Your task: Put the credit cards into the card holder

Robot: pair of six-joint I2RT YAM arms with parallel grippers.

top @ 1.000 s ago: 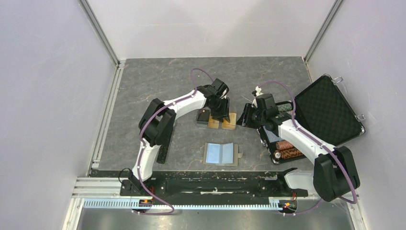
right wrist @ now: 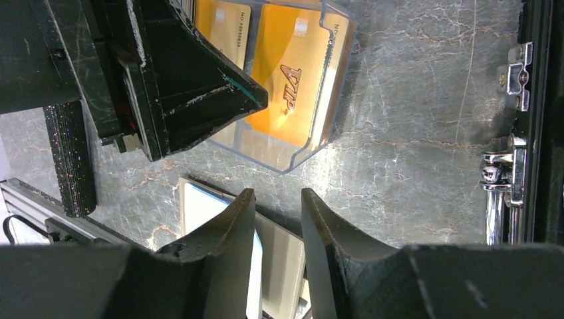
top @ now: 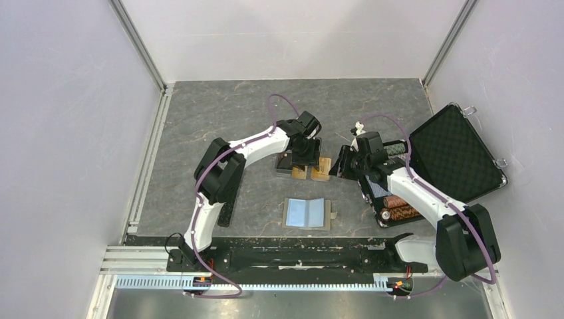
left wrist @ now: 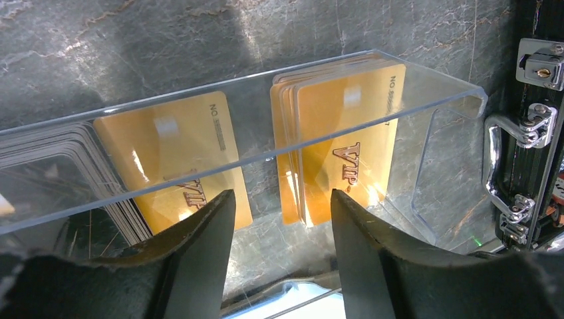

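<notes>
Gold cards (left wrist: 362, 156) stand in a stack at the right end of a clear plastic box (left wrist: 256, 149), and more gold cards (left wrist: 176, 139) sit in the section beside them. Over that box my left gripper is open, its fingers apart with nothing between them. My right gripper hangs to the right of the box, part open and empty. The card holder (top: 306, 213) lies spread on the table in front of the box, with pale blue inner faces. In the right wrist view the left arm hides part of the box.
An open black case (top: 459, 154) holding patterned rolls (top: 404, 212) stands at the right, close to the right arm. A long black object (top: 227, 209) lies at the left. Bare table surrounds the card holder, and the back is clear.
The box and my left gripper have shifted slightly to the right since a second ago. My right arm has barely moved.
</notes>
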